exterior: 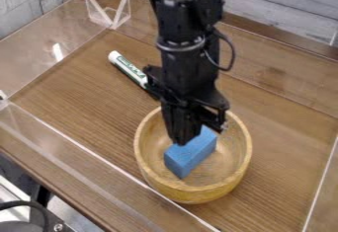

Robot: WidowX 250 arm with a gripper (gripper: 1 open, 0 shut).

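A yellow bowl [224, 182] stands on the wooden table. Inside it lies a blue block [189, 156]. The black gripper [181, 132] hangs over the back part of the bowl, just above and behind the block, its fingertips pointing down. It appears shut, and the blue block lies below it in the bowl.
A white and green marker [126, 68] lies behind the bowl to the left, partly behind the arm. The table is clear at left and right. Clear panels edge the left side, and a white wooden wall stands at the back.
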